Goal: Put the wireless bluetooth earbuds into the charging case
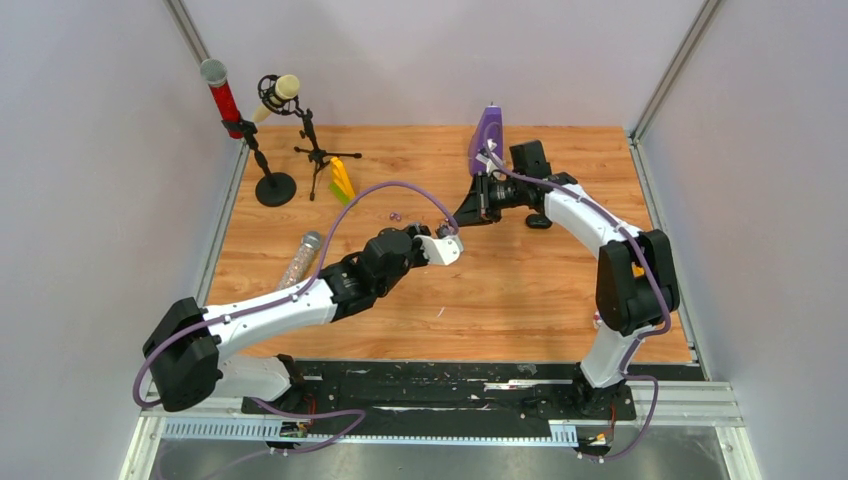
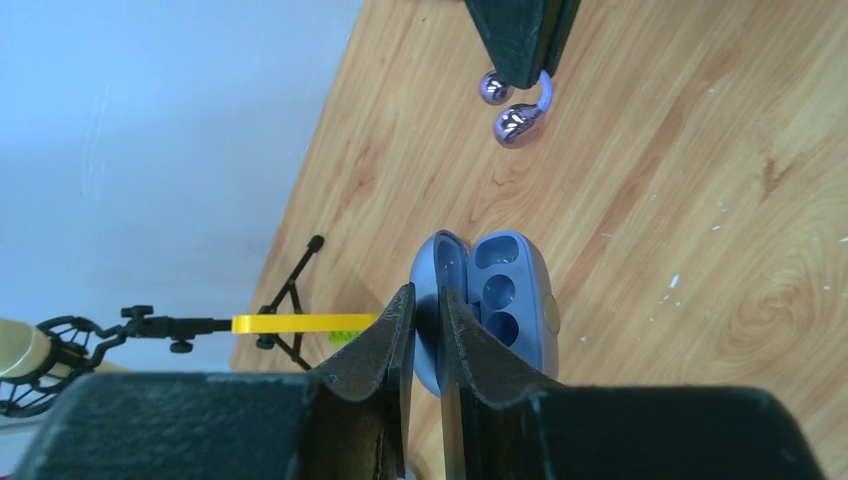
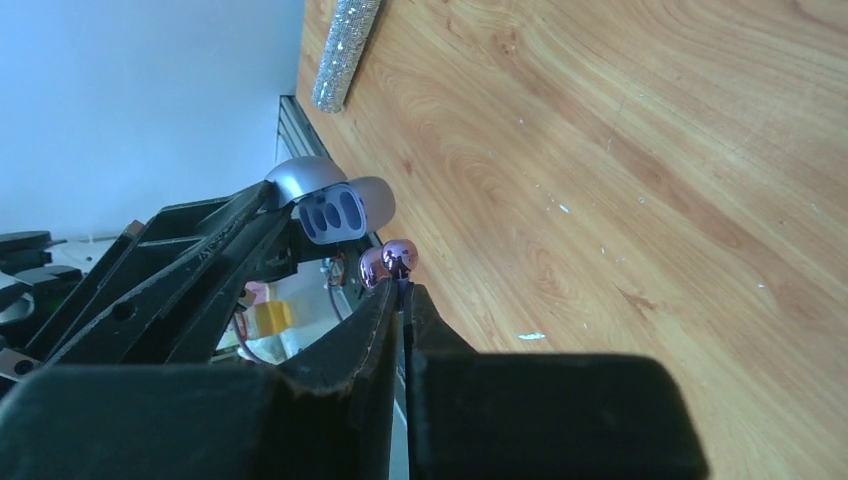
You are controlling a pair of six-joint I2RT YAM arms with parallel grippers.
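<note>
In the left wrist view the charging case (image 2: 508, 300) stands open, lid to the side, its recesses showing, held between the fingers of my left gripper; it also shows beside that arm in the right wrist view (image 3: 372, 203). My right gripper is shut on a shiny pink-purple earbud (image 3: 400, 254) at its fingertips, close to the case. In the left wrist view that earbud (image 2: 519, 124) hangs from dark fingers above the case, with a second shiny piece (image 2: 495, 88) behind it. Both grippers meet near the table's middle in the top view.
A glitter microphone (image 1: 298, 260) lies left. Two microphone stands (image 1: 275, 187) and a yellow object (image 1: 342, 178) are at back left, a purple object (image 1: 485, 135) at the back, a black object (image 1: 539, 222) right of centre. The front centre is clear.
</note>
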